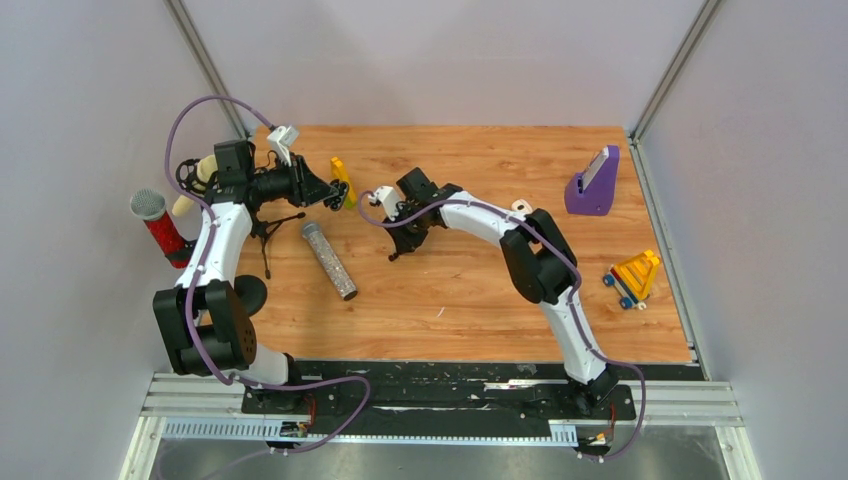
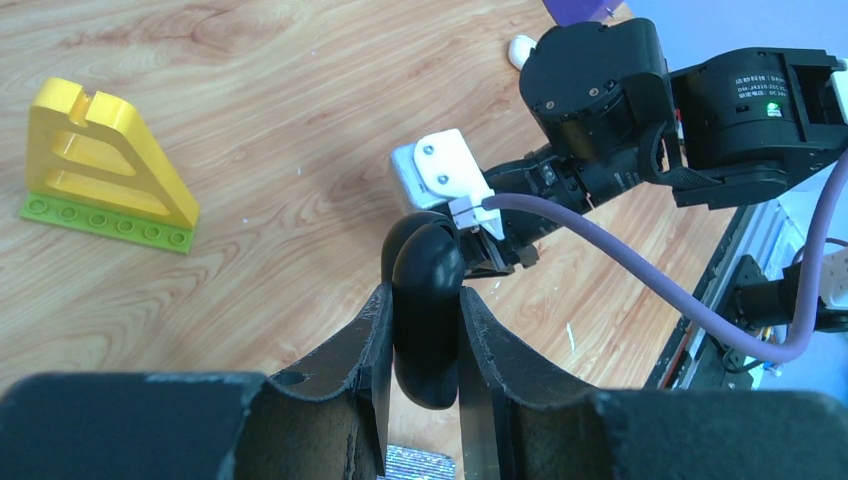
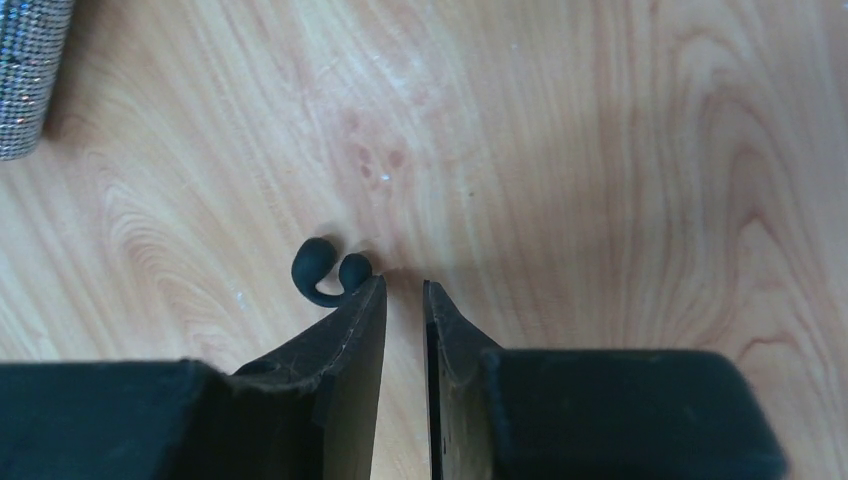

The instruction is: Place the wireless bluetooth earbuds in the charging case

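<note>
My left gripper is shut on a glossy black charging case (image 2: 426, 335), held above the table's left side. A small black earbud (image 3: 312, 262), a curved piece with two round ends, lies on the wooden table. My right gripper is low at the table just beside it, part open, the earbud next to the left finger's tip and partly behind it; the gap between the fingertips shows bare wood.
A glittery cylinder (image 1: 329, 260) lies left of the earbud. A yellow-green toy block (image 2: 110, 160) stands behind. A purple stand (image 1: 589, 196) and toy car (image 1: 632, 279) are at the right; a red microphone (image 1: 165, 235) and black tripod are at the left.
</note>
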